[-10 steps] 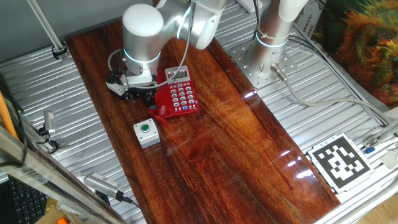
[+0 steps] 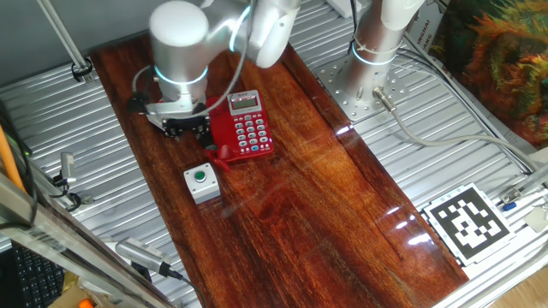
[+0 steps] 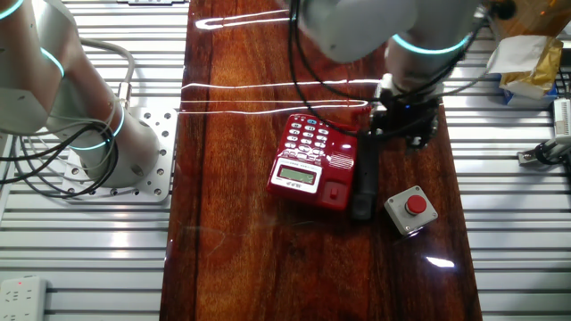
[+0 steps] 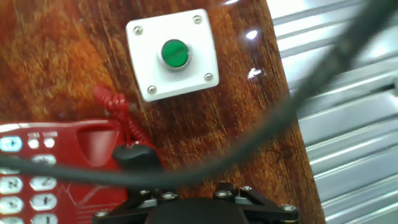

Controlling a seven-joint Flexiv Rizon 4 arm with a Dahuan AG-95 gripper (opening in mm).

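Observation:
A red desk telephone (image 2: 242, 128) with a grey display and white keys lies on the wooden board. Its black handset (image 3: 364, 183) runs along the phone's side in exterior view 2, partly covered by the arm. My gripper (image 2: 190, 128) is low over the handset's far end in exterior view 1. Only the black tops of its linkage show at the bottom of the wrist view, so its fingers and anything between them are hidden. The white button box (image 2: 202, 182) sits apart from the gripper; its button looks green in the wrist view, and a second box in exterior view 2 has a red one.
The coiled red cord (image 4: 121, 112) lies between phone and box. A wide stretch of the wooden board (image 2: 317, 222) is bare. Ribbed metal (image 4: 354, 137) borders the board, and a printed marker (image 2: 468, 224) lies beyond its right edge.
In exterior view 1 the arm's wrist has shifted left and now leans more, while the gripper stays close to the handset. Phone and button box have not visibly moved.

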